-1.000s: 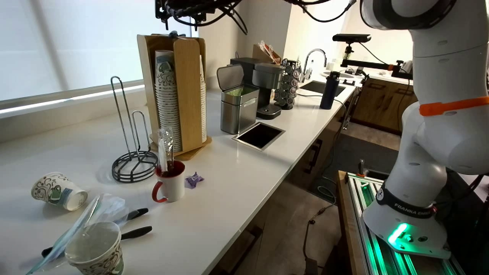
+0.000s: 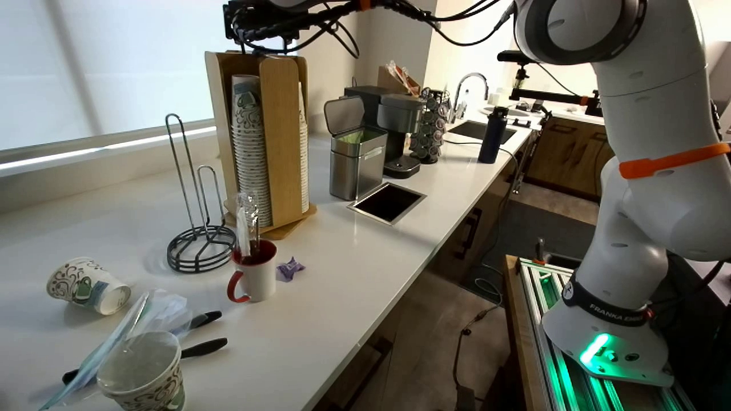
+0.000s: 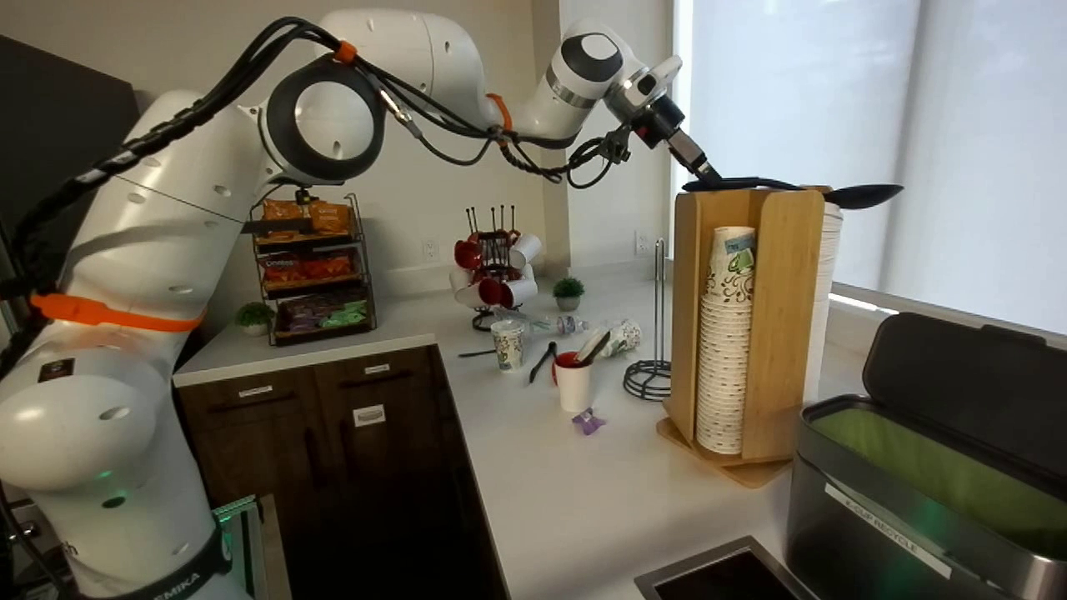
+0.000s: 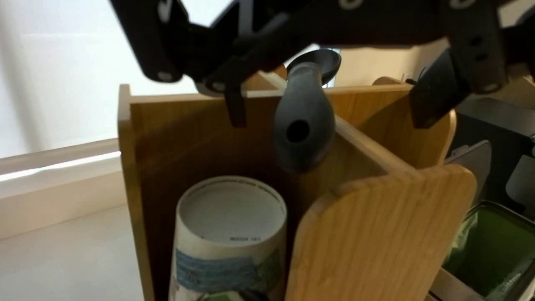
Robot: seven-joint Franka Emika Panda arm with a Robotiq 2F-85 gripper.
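A black spoon or ladle lies across the top of the wooden cup holder, its bowl sticking out past one side. In the wrist view its dark handle, with a hole near the end, points toward the camera between my fingers. My gripper is open, one finger on each side of that handle with gaps left between. In exterior view 2 the gripper reaches down at the handle end; whether it touches cannot be made out. Exterior view 1 shows the gripper's dark body directly above the holder, hiding the spoon.
Paper cups are stacked in the holder. Beside it stand a wire stand and an open steel bin. A mug with utensils, a purple wrapper and a tipped cup occupy the counter. Its front strip is bare.
My arm has come down and slightly left in exterior view 1. The gripper's body now covers the dark handle end that showed above the holder.
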